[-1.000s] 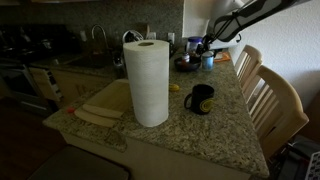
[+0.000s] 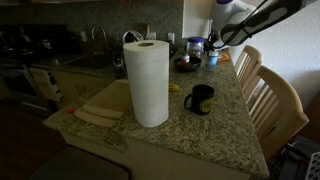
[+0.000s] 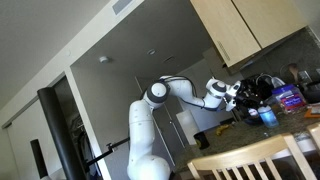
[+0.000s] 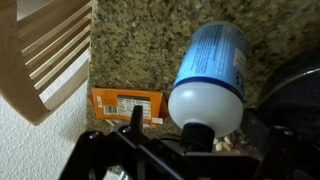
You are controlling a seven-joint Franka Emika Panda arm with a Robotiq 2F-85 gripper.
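In the wrist view a blue bottle (image 4: 214,55) with a white top (image 4: 206,106) stands on the speckled counter. My gripper is open, its black fingers spread to either side of the white top. A dark round part covers the top's near side, and I cannot tell whether it belongs to the bottle. Contact between fingers and bottle is not clear. From exterior view 2, the blue bottle (image 3: 267,116) is on the counter just below the gripper. Exterior view 1 shows the same bottle (image 2: 212,60) small, at the counter's far end.
An orange packet (image 4: 128,104) lies left of the bottle, and a dark bowl (image 4: 292,95) is close on its right. A purple jar (image 3: 290,98) stands nearby. Wooden chairs (image 2: 270,100) line the counter. Nearer are a paper towel roll (image 2: 147,85) and black mug (image 2: 200,99).
At the far end of the counter, the arm and gripper have shifted slightly above the bottle area. The blue bottle has shifted slightly to the right, while the other objects on the counter appear unmoved.
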